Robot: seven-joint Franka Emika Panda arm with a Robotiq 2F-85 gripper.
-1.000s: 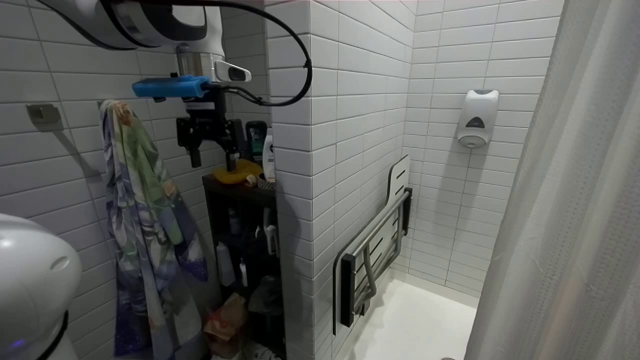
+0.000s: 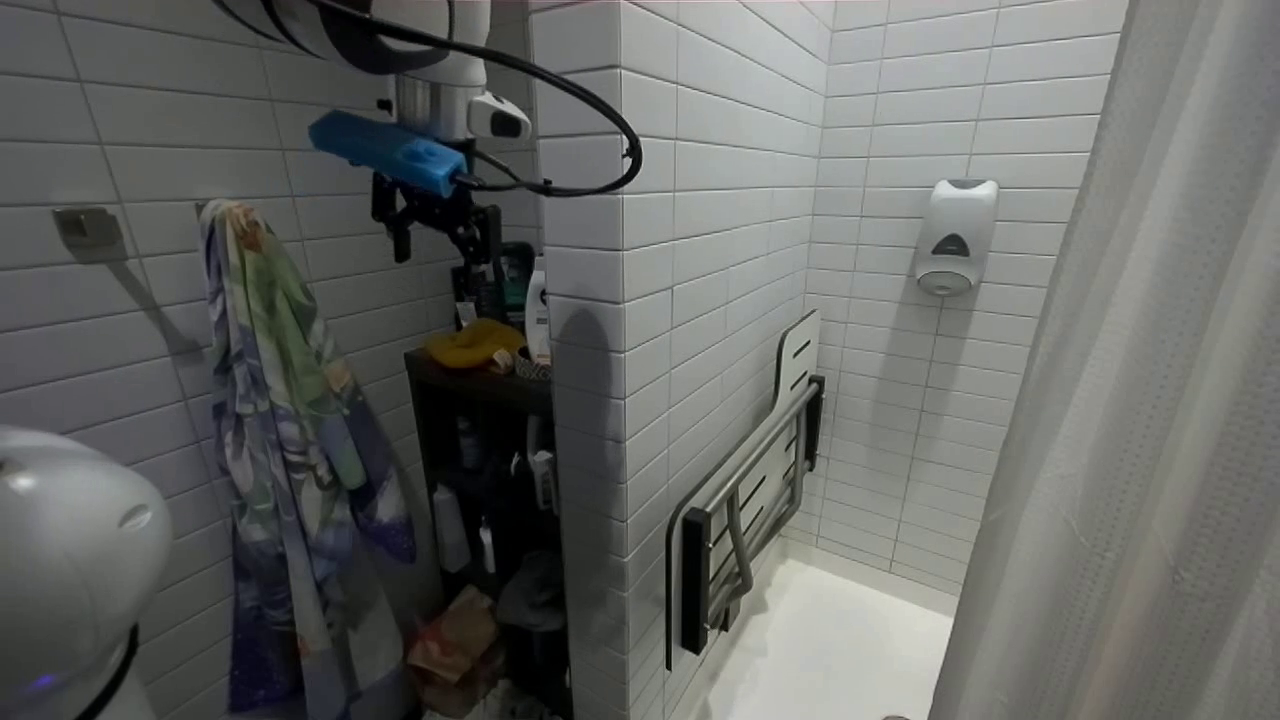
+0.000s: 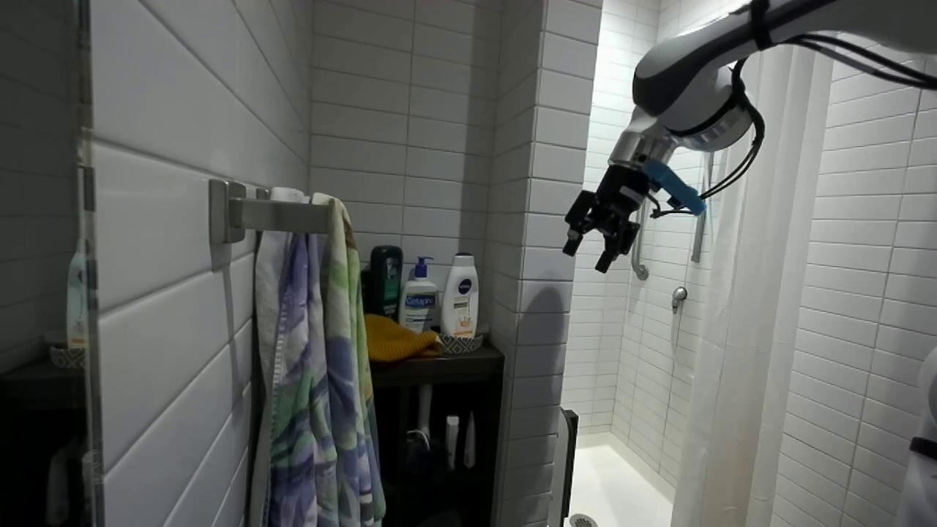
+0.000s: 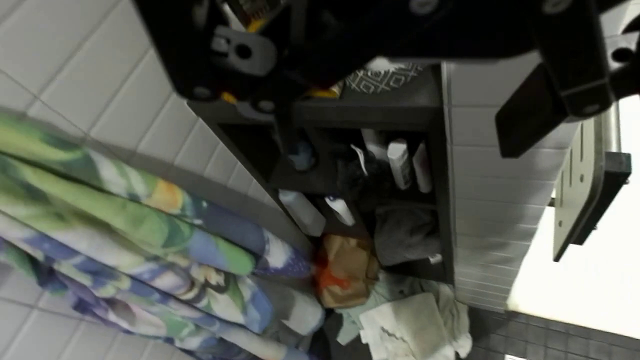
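Observation:
My gripper (image 2: 441, 264) is open and empty, its two black fingers spread apart. In exterior view 2 the gripper (image 3: 588, 252) hangs in the air at the right, in front of the tiled wall corner, above the shelf's height. A patterned towel (image 3: 303, 369) drapes over the metal bar (image 3: 279, 216) at the left. On top of the dark shelf (image 3: 439, 367) lies a mustard-yellow cloth (image 3: 395, 338). Behind it stand a dark green bottle (image 3: 384, 279), a white pump bottle (image 3: 419, 298) and a white lotion bottle (image 3: 460, 297). The wrist view looks down past a black finger (image 4: 531, 114) at the shelf front.
A tiled wall (image 2: 582, 360) divides the shelf from the shower, where a folded seat (image 2: 750, 504) hangs. The curtain (image 2: 1116, 420) covers the right side. Below the shelf lie a brown paper bag (image 4: 345, 270) and pale cloths (image 4: 414, 324).
In exterior view 1 the gripper has risen and shifted slightly right, and its wrist has tilted. The towel, shelf and items on it look unmoved.

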